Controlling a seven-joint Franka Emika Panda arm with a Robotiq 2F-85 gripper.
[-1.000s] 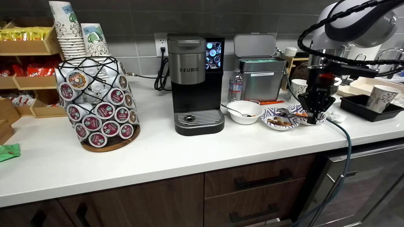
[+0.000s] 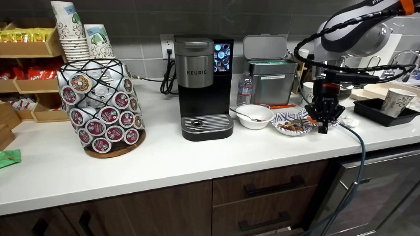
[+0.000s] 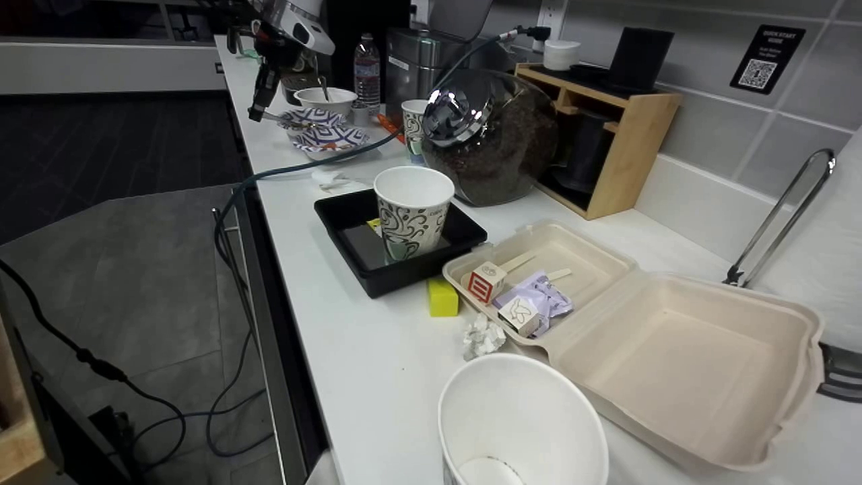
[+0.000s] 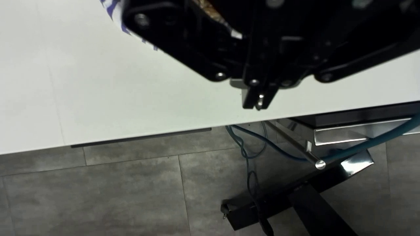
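My gripper (image 2: 323, 130) is shut on the handle of a metal spoon (image 3: 283, 121), above the counter's front part. In the wrist view the handle's shiny end (image 4: 260, 101) shows between the gripper's fingertips (image 4: 248, 103). The spoon's head reaches left over a blue-and-white patterned paper bowl (image 2: 289, 133) holding brown, nut-like pieces (image 2: 290, 126). Whether the head touches the pieces I cannot tell. A second patterned bowl (image 3: 333, 139) with orange bits stands beside it, partly behind my gripper in the first exterior view.
Left of the patterned bowls stands a white bowl (image 2: 256, 115) with a utensil in it, then a Keurig machine (image 2: 204, 90). A black tray (image 2: 388, 114) holding a paper cup (image 2: 398, 103) lies to the right. A teal cable (image 2: 356, 135) runs over the counter edge. The front middle counter is clear.
My arm and gripper have shifted slightly left and down, with the gripper tilting to a more upright pose. The spoon's head has come lower, closer to the brown pieces in the bowl.
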